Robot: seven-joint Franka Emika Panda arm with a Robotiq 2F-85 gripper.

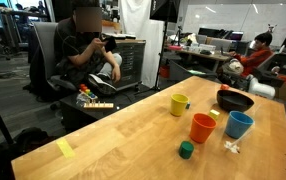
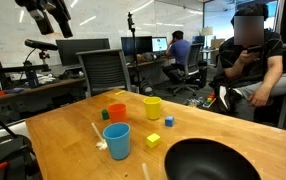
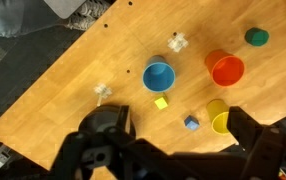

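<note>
My gripper is open high above the table, its two dark fingers far apart in the wrist view with nothing held. Beneath it stand a blue cup (image 3: 158, 74), an orange-red cup (image 3: 224, 68) and a yellow mug (image 3: 219, 117). A small yellow block (image 3: 161, 102) and a blue block (image 3: 191, 123) lie between the cups and the mug. The green cylinder (image 3: 256, 37) is beyond the red cup. A black pan (image 2: 208, 162) rests near the blue cup; in the wrist view, my left finger covers part of it.
The wooden table (image 1: 113, 148) has wide free room at its left in exterior view 1. A crumpled whitish piece (image 1: 232, 147) lies by the cups, and a yellow note (image 1: 65, 147) at the left end. A seated person (image 2: 251, 60) is beyond the table.
</note>
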